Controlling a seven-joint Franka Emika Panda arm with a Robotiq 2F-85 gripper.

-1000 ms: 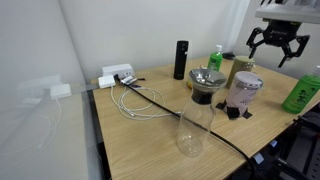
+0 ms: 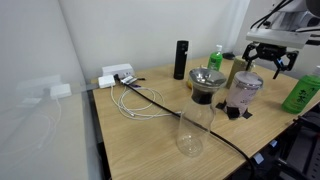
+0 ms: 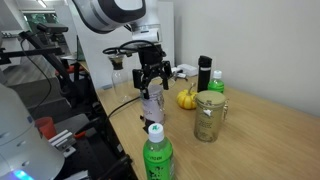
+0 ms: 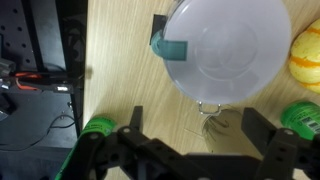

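Observation:
My gripper [image 2: 265, 65] is open, with its black fingers spread and nothing between them. It hangs just above a translucent pinkish-white container [image 2: 242, 92] with a round lid, which stands upright on the table. In the second exterior view the gripper [image 3: 150, 77] is over this container [image 3: 153, 106]. From the wrist, the pale round lid [image 4: 226, 45] with its teal tab [image 4: 170, 49] lies ahead of the fingertips. A small metal clasp [image 4: 208, 107] shows between the gripper's fingers [image 4: 131, 146] and the lid.
Close by stand a tan canister [image 3: 210, 116], green bottles [image 3: 158, 157] and a small yellow pumpkin [image 3: 187, 98]. A glass jar [image 2: 194, 132], a pot with a metal top [image 2: 206, 82] and a black cylinder [image 2: 181, 60] are further left. A black cable [image 2: 190, 115] crosses the table.
My gripper has moved left and lower, closer to the pinkish container, staying open. The objects on the table have not moved.

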